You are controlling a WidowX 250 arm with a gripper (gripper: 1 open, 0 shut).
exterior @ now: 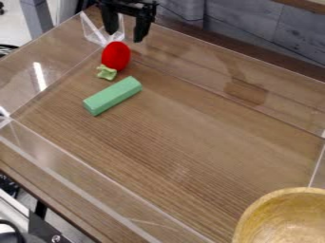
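Observation:
At the top of the camera view my black gripper (125, 25) hangs over the wooden surface, open, above a red object (116, 54) with a pale green part (106, 72) at its lower left. A green block (113, 96) lies diagonally below them, left of centre. The upper parts of the gripper are cut off by the frame's edge.
A yellow round bowl (286, 216) sits at the bottom right. The middle and right of the wooden surface (203, 152) are otherwise clear. A clear plastic wall borders the surface at the left.

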